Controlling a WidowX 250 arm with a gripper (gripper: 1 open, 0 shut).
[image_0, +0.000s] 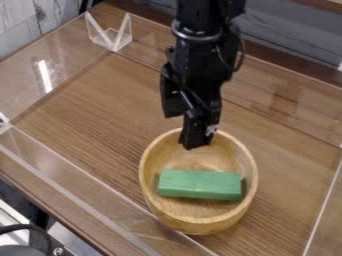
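Note:
My gripper (198, 124) is over the middle of the table, open, pointing down just above and behind a round tan bowl (167, 203). In the bowl lies a green rectangular block (201, 184), toward its front right. Nothing shows between the fingers.
A clear angular object (110, 35) stands at the back left of the wooden table (80, 120). The left and right sides of the table around the bowl are clear. Dark areas lie beyond the table's edges.

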